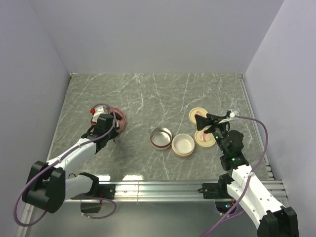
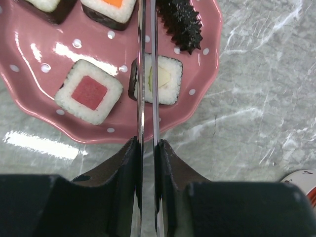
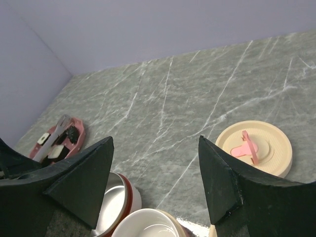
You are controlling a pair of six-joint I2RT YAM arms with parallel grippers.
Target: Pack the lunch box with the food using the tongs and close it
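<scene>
My left gripper is shut on long metal tongs [image 2: 154,94], held narrowly together over a pink plate [image 2: 44,79] of sushi: pieces with red [image 2: 89,93], pale-and-green [image 2: 165,79] and orange centres, and a spiky dark piece [image 2: 180,24]. In the top view the left arm covers much of that plate. A steel container [image 1: 161,136] and a cream container [image 1: 183,144] stand side by side at centre. Two round lids with pink latches, the rear one [image 1: 193,114] and front one [image 1: 209,141], lie to their right. My open right gripper hangs above these, empty.
Grey walls [image 1: 148,34] bound the marbled table [image 1: 148,94] at back and sides; a metal rail [image 1: 148,187] runs along the front edge. The back of the table is clear.
</scene>
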